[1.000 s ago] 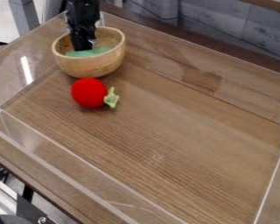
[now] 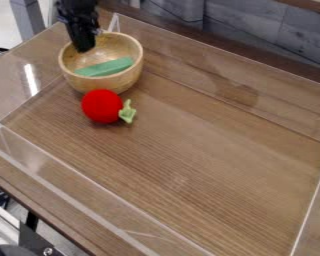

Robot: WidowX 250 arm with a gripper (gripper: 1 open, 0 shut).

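Note:
A wooden bowl (image 2: 128, 59) sits at the upper left of the table, holding a green elongated object (image 2: 109, 66). The black gripper (image 2: 83, 44) is over the bowl's back-left rim, shut, with nothing visible between its fingers; its tips are small and hard to see. A red round object with a green top (image 2: 103, 106), like a tomato or strawberry, lies just in front of the bowl.
The wooden table (image 2: 216, 150) is clear across the middle and right. A grey wall (image 2: 256, 25) runs behind it at the back right.
The gripper has risen and moved back out of the bowl, uncovering more of the green object. The bowl has shifted slightly toward the front.

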